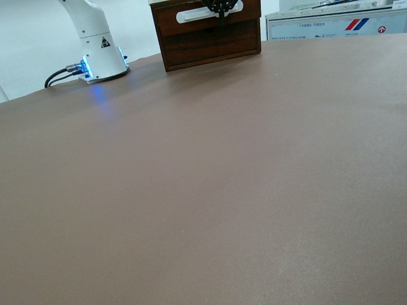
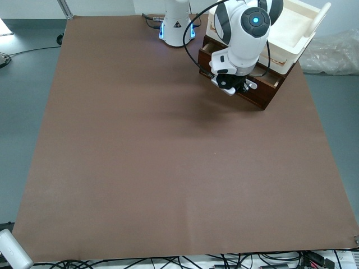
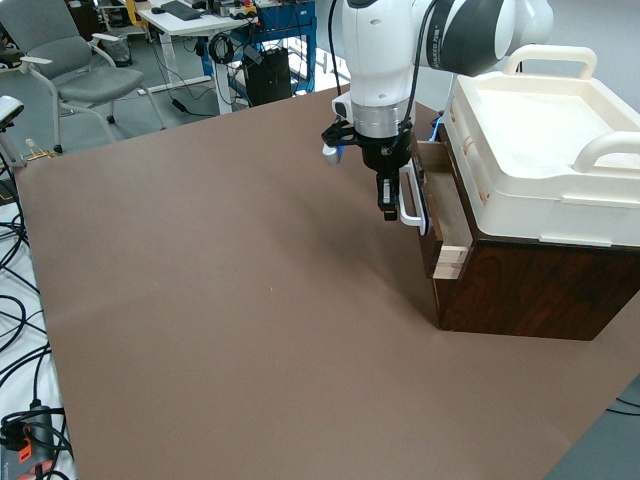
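Note:
My gripper (image 3: 388, 200) is down at the front of a dark wooden drawer unit (image 3: 535, 295), at the white handle (image 1: 191, 14) of its drawer (image 3: 430, 235). The drawer stands part open, with pale inner wood showing. In the top view the black fingers overlap the handle; whether they are shut on it I cannot tell. A white plastic tray (image 3: 545, 150) with raised handles sits on top of the unit.
The robot's base (image 1: 102, 60) stands behind at the back of the brown tabletop (image 2: 168, 157), which is otherwise clear. Cables and equipment lie along the near edge.

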